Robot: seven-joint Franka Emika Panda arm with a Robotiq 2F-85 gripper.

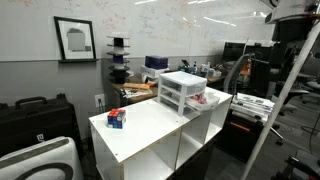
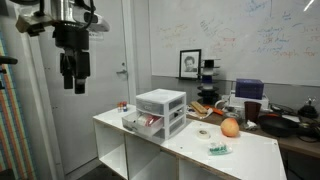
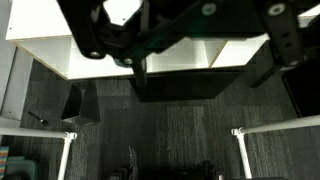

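A white drawer unit (image 2: 162, 101) stands on the white shelf top (image 2: 245, 163), with a lower drawer (image 2: 148, 124) pulled out and some items inside. A small red and blue box (image 1: 116, 118) sits near the other end of the shelf. On the opposite side of the drawer unit are an orange round object (image 2: 230, 127), a tape roll (image 2: 204, 134) and a light packet (image 2: 219, 150). High up and away from the shelf, my gripper (image 2: 75, 82) points downward. It is open and empty, its fingers (image 3: 139, 72) wide apart over the dark floor.
Beneath the top, the shelf has open compartments (image 2: 150, 160). A framed picture (image 1: 76, 40) and a dark tiered rack (image 1: 119, 58) stand behind. Pale poles (image 3: 67, 153) rise near the arm. Bare top lies between box and drawers.
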